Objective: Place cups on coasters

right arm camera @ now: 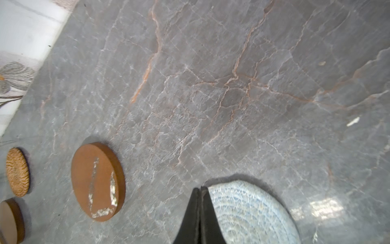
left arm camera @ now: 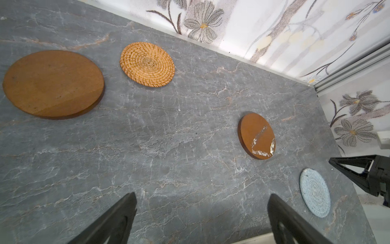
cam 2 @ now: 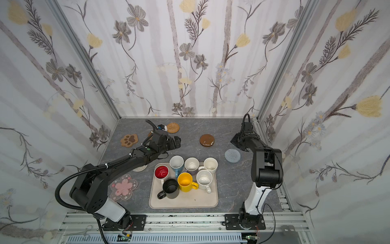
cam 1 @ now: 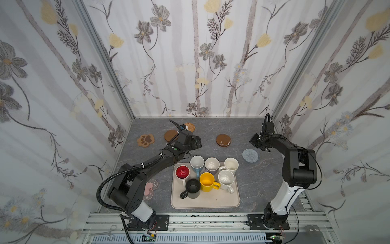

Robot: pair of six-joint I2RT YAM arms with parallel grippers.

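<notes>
On the beige tray (cam 1: 215, 201) stand several mugs: a red-lined one (cam 1: 182, 172), a light blue one (cam 1: 197, 162), a black one (cam 1: 193, 187), a yellow one (cam 1: 206, 181) and white ones (cam 1: 225, 179). My left gripper is open and empty, above bare table behind the tray. Shut with nothing showing between its fingers, my right gripper is beside the pale blue round coaster (cam 1: 250, 155). Coasters lying bare include a brown disc (cam 1: 223, 140), a woven disc (left arm camera: 147, 65), a wooden disc (left arm camera: 54, 83) and a paw-shaped one (cam 1: 145, 140).
A pink flower coaster (cam 2: 124, 187) lies left of the tray, partly behind the left arm in the top left view. Patterned walls enclose the table at the back and sides. Free table (cam 1: 260, 183) stretches right of the tray.
</notes>
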